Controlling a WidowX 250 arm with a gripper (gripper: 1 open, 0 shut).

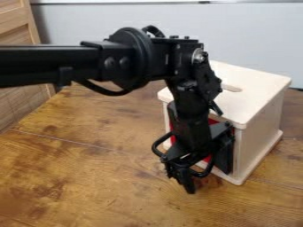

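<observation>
A black robot arm reaches in from the left and bends down to its gripper [189, 179], which hangs low over the wooden table in front of a pale wooden box [256, 133]. The box has a slot in its top and a red part [207, 162] on its front, mostly hidden behind the arm. The gripper's fingers point downward; whether they are open or shut, or hold anything, is unclear against the dark body.
The wooden table [77, 186] is bare to the left and in front. A slatted wooden panel [14, 44] stands at the left edge, and a pale wall [236, 35] runs behind the box.
</observation>
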